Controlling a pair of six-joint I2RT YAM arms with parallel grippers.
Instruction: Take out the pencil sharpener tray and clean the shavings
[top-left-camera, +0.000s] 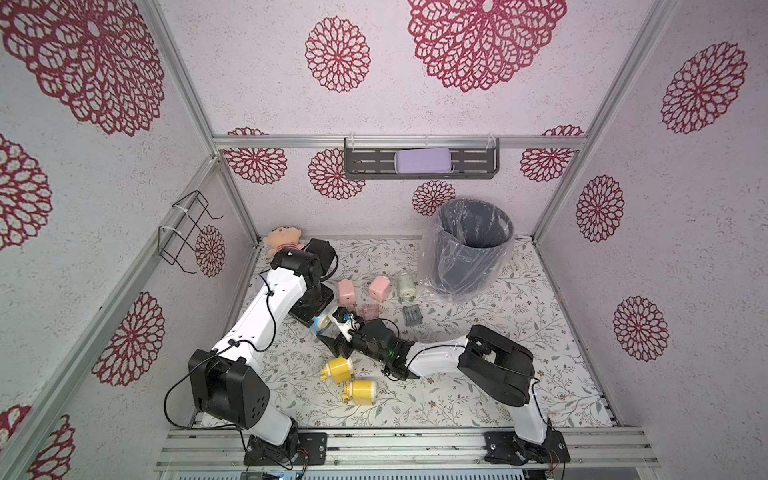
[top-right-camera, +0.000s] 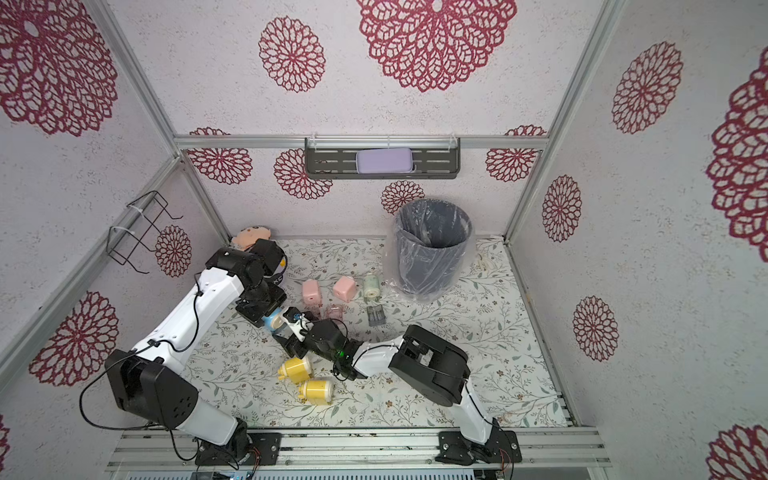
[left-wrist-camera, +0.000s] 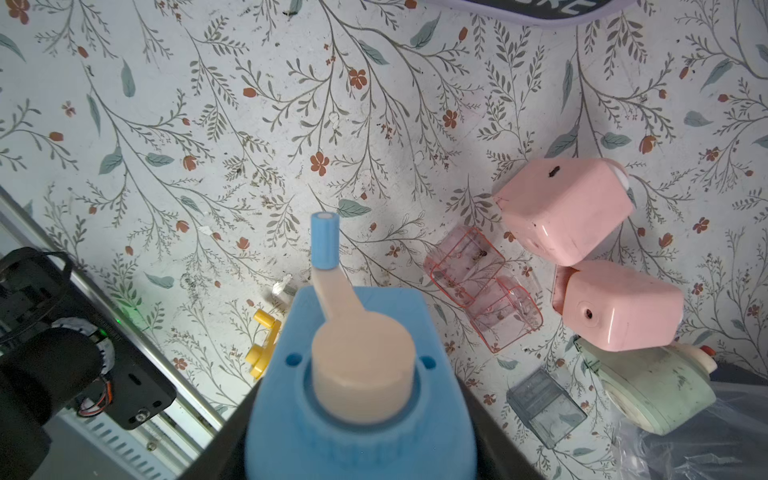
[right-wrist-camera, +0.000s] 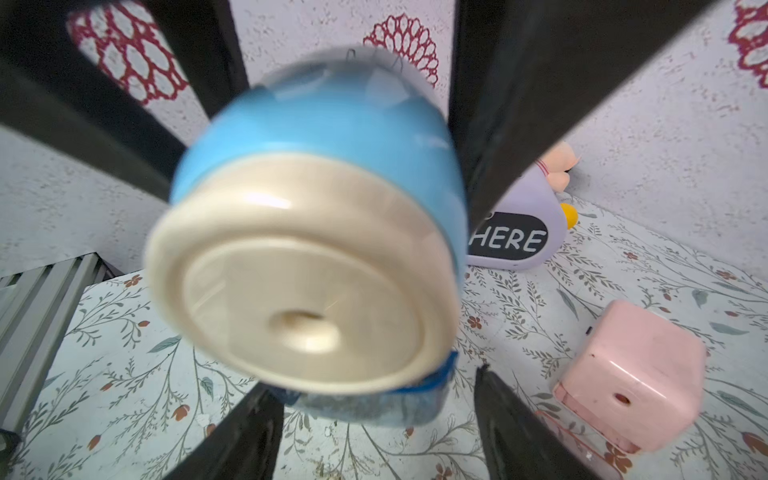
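A blue pencil sharpener (left-wrist-camera: 360, 436) with a cream crank is held off the floor, my left gripper (top-left-camera: 317, 317) shut on its sides. In the right wrist view its cream round face (right-wrist-camera: 304, 272) points toward the camera, and the clear tray (right-wrist-camera: 376, 404) shows below it. My right gripper is open, with one finger on each side of the tray's level and gaps between them and the tray. Three emptied-out trays, two clear pink (left-wrist-camera: 484, 288) and one clear grey (left-wrist-camera: 546, 408), lie on the floor.
Two pink sharpeners (top-left-camera: 346, 292) and a green sharpener (top-left-camera: 406, 287) stand behind the arms. Two yellow sharpeners (top-left-camera: 360, 392) lie in front. A bagged bin (top-left-camera: 460, 272) stands at the back right. A lilac sign (right-wrist-camera: 520, 228) is near the left arm. The right floor is clear.
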